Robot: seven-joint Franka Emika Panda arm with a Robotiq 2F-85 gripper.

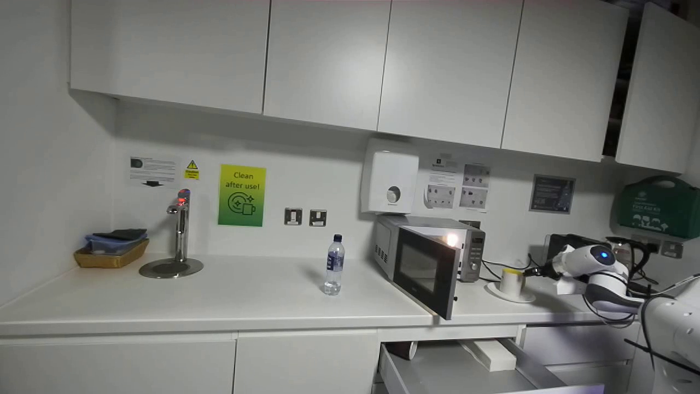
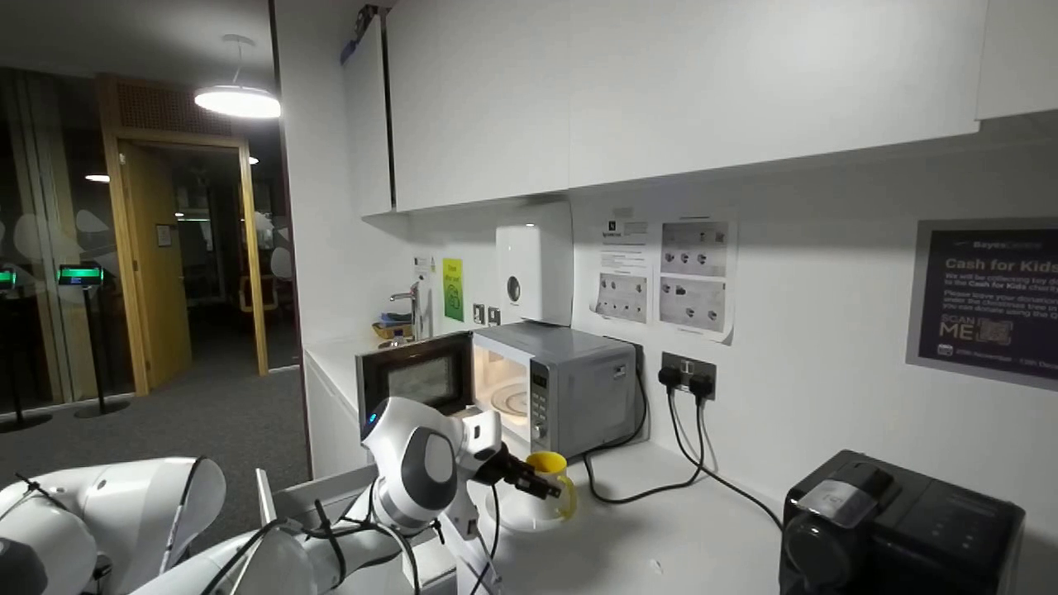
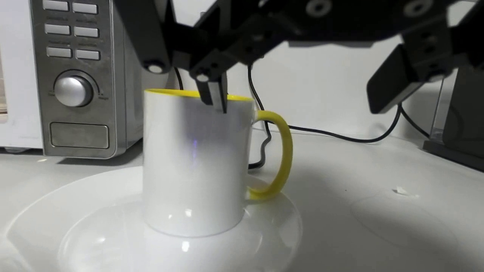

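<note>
A white mug (image 3: 195, 163) with a yellow inside and yellow handle stands upright on a white saucer (image 3: 41, 217), to the right of the microwave. From exterior view 2 the mug (image 2: 547, 464) shows just beyond my gripper (image 2: 551, 487). In the wrist view my gripper is open, its fingers wide apart; the left finger (image 3: 218, 95) overlaps the mug's rim near the handle side, and the right one hangs out over the counter past the handle. Whether a finger touches the mug I cannot tell. The microwave (image 1: 430, 253) has its door swung open, its inside lit.
An open drawer (image 1: 453, 377) juts out below the counter, holding a white box (image 1: 489, 354). A black coffee machine (image 2: 903, 525) and trailing power cables (image 2: 645, 502) lie to the mug's right and behind. A water bottle (image 1: 334, 266) stands left of the microwave; the counter beyond is mostly clear.
</note>
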